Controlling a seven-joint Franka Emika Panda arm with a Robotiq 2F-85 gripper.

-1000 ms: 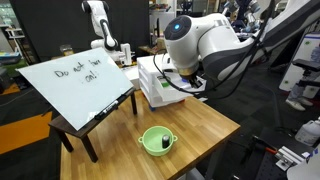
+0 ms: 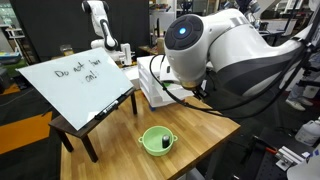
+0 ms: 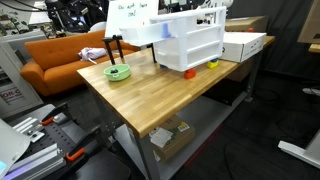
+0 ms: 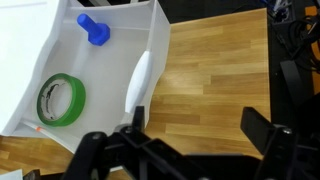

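Seen from the wrist, my gripper is open, its dark fingers wide apart with only wooden tabletop between them. To its left is an open white drawer (image 4: 142, 85) holding a green tape roll (image 4: 78, 101) and a blue object (image 4: 93, 30). The white drawer unit (image 3: 205, 38) stands on the table in the second exterior view. A green bowl (image 2: 147, 143) with a dark item (image 2: 166, 141) inside sits near the table's front in the first exterior view. There, the white arm (image 2: 235, 55) hides my fingertips.
A tilted white board (image 2: 80, 85) with handwriting stands left of the bowl. Small red and yellow items (image 3: 190, 73) lie beside the drawer unit, and a white box (image 3: 243, 45) stands farther right. Bare tabletop (image 3: 150, 95) extends in front.
The bowl and board have stayed put.
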